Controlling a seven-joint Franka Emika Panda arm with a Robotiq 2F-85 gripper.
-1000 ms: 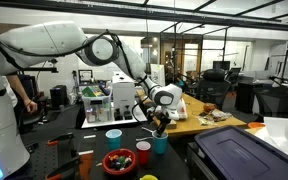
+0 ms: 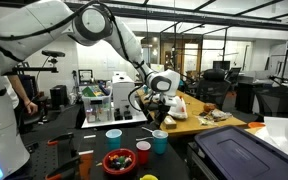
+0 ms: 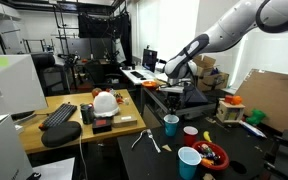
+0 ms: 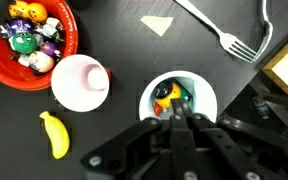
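My gripper (image 2: pixel 162 121) is shut above a blue cup (image 2: pixel 159 143), and nothing shows between its fingers. In the wrist view the cup (image 4: pixel 146 108) has a white inside and holds small orange, black and green toys (image 4: pixel 166 90). The gripper covers part of its near side. Beside it stands a red cup (image 4: pixel 105 76), white and empty inside. A red bowl (image 4: pixel 68 38) holds several wrapped pieces and small toys, and a yellow banana (image 4: pixel 57 136) lies on the dark table.
A second blue cup (image 3: pixel 189 163) stands near the bowl (image 3: pixel 222 162). A fork (image 4: pixel 224 38) and a pale triangular piece (image 4: pixel 157 23) lie flat. In exterior view 1 a large dark bin lid (image 2: pixel 246 155) takes up the right, and a wooden table (image 2: pixel 199 122) stands behind.
The gripper has risen from in or at the blue cup to above its rim. The cups and bowl have stayed put.
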